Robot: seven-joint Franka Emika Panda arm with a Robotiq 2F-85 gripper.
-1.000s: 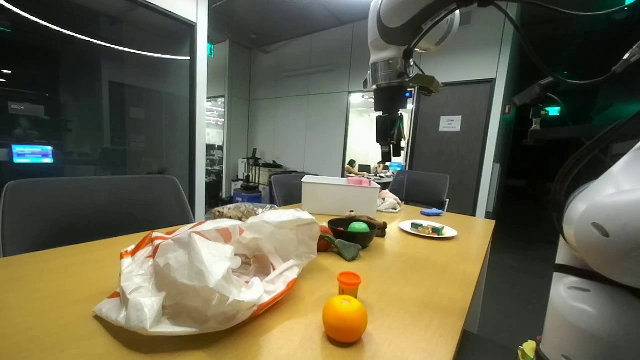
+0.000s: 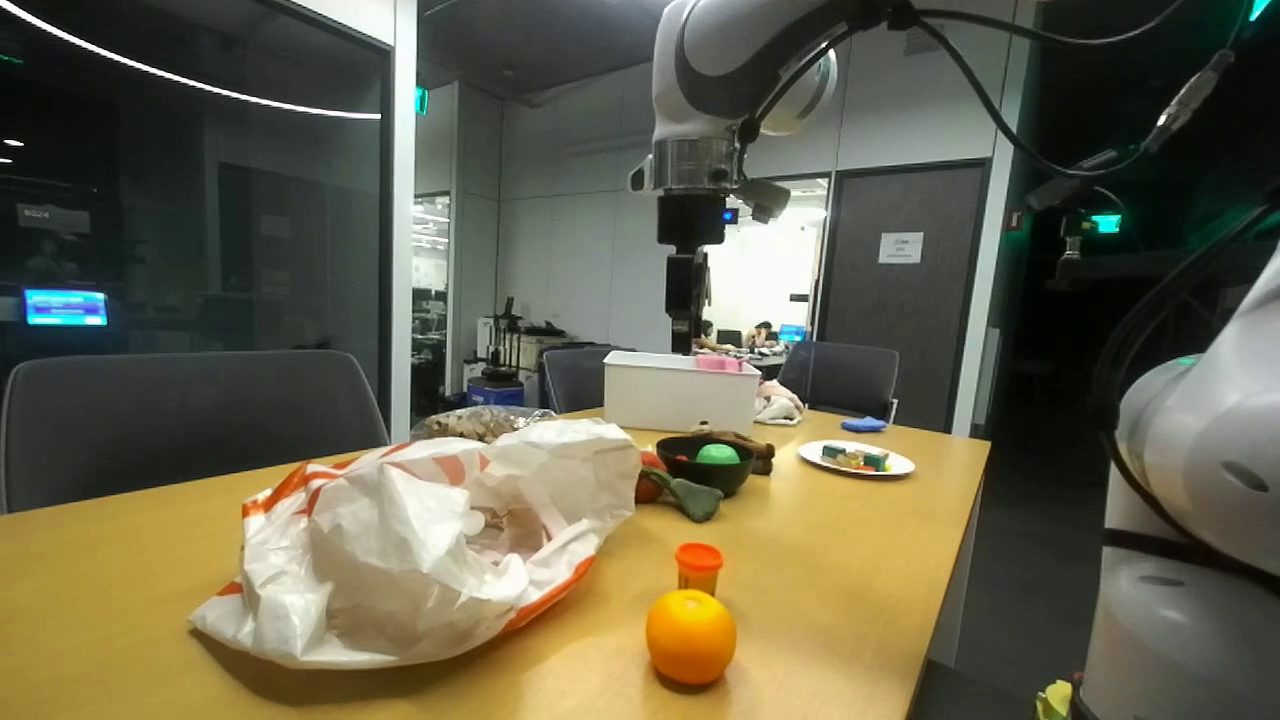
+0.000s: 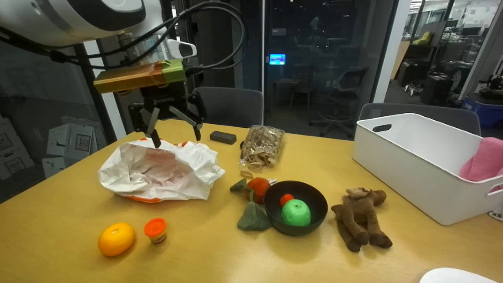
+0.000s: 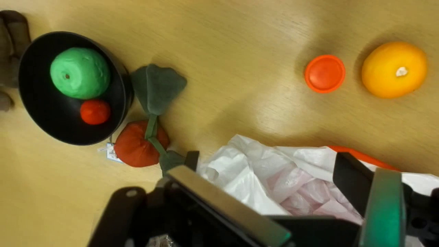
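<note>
My gripper [image 3: 177, 141] hangs open and empty in the air, fingers pointing down, with the crumpled white plastic bag [image 3: 122, 177] behind and below it in exterior view 2. From the wrist, the bag [image 4: 230, 164] shows between and beyond the spread fingers, its mouth turned toward the orange-lidded tub [image 4: 325, 74] and the orange [image 4: 394, 70]. To the left in that view, a black bowl [image 4: 45, 117] holds a green fruit [image 4: 80, 73] and a small red one [image 4: 95, 112]. Touching or close to the bowl is a plush red vegetable [image 4: 138, 144] with green leaves.
A brown plush animal [image 3: 362, 214] lies between the bowl and a tall white bin [image 3: 401, 165] holding something pink. Behind are a clear bag of brown pieces [image 3: 264, 146] and a dark block [image 3: 223, 137]. A plate [image 2: 894, 466] with small blocks sits near the table's right edge.
The arm has shifted left in exterior view 1, and the gripper has turned and come slightly lower. Objects on the table look unmoved.
</note>
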